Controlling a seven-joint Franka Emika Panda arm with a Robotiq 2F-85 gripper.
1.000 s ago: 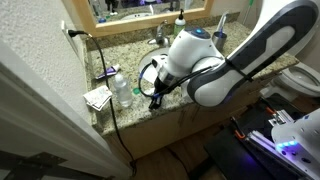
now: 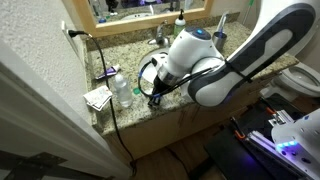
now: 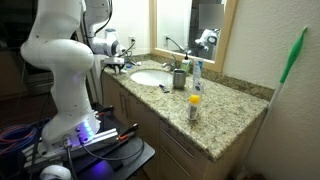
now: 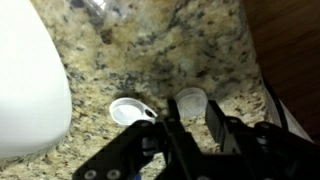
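Observation:
My gripper reaches down over the speckled counter in the wrist view. A small white round thing (image 4: 191, 101), like a cap or lid seen from above, sits between its fingertips, and the fingers are shut on it. Left of it lies a second white round piece (image 4: 127, 110) with a short stem, apart from the fingers. From exterior view 1, the gripper (image 2: 154, 99) is low at the counter's front edge, right of a clear bottle (image 2: 123, 92); what it holds is too small to make out there.
The white sink (image 4: 25, 85) fills the left of the wrist view. White papers (image 2: 98, 97) lie at the counter's left end. On the near counter stand a yellow-capped bottle (image 3: 194, 109), a clear bottle (image 3: 197, 76) and a dark cup (image 3: 180, 77). The counter's right stretch is clear.

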